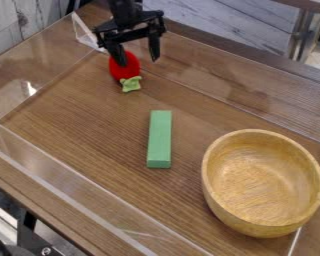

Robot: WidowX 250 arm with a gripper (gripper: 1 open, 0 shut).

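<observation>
My black gripper hangs open at the top of the camera view, its fingers spread just above a red strawberry-like object with a green leafy end pointing toward the front. A green rectangular block lies flat near the middle of the wooden table, well in front of the gripper. A yellow bowl sits at the front right.
The wooden table is bare on the left and around the green block. Pale walls or rims border the table at the upper left and along the back right.
</observation>
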